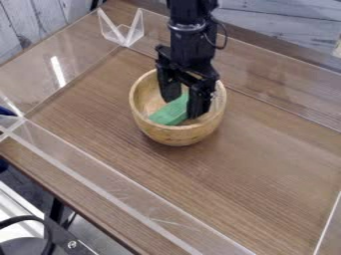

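Note:
A black robot gripper reaches down from the top centre over a round wooden bowl, its two fingers spread open at the bowl's back part. A green object lies inside the bowl, just below the fingers. The gripper partly covers it, and whether the fingertips touch it I cannot tell.
The wooden table is mostly clear around the bowl. A clear plastic V-shaped piece stands at the back left. A white panelled wall runs along the back right. Black cables lie at the lower left, off the table's edge.

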